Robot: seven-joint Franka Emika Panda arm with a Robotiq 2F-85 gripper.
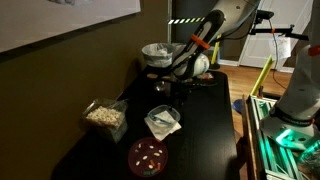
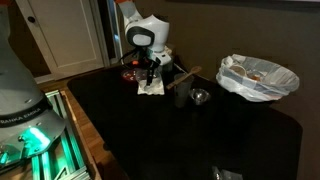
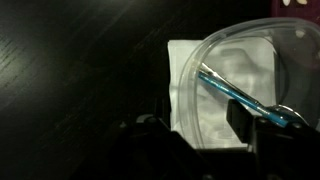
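A clear plastic bowl (image 1: 163, 122) rests on a white napkin (image 1: 168, 130) on the dark table. In the wrist view, the clear bowl (image 3: 188, 95) has a blue-handled metal utensil (image 3: 235, 93) lying inside it, and the napkin (image 3: 180, 50) shows beneath. My gripper is open above the bowl's near side, its dark fingers spread on either side of the rim as seen from above. Whether they touch the rim cannot be told. From the other side, the gripper (image 2: 151, 76) hangs over the napkin (image 2: 151, 88) and partly hides the bowl.
A red plate (image 1: 148, 158) with small bits stands close to the bowl. A container of pale pieces (image 1: 105, 119) is by the wall. A white-lined basket (image 2: 255, 82), a metal cup (image 2: 201, 97) and a clear plastic cup with a wooden utensil stand farther along. From the other side, the table's front has a small clear item on it.
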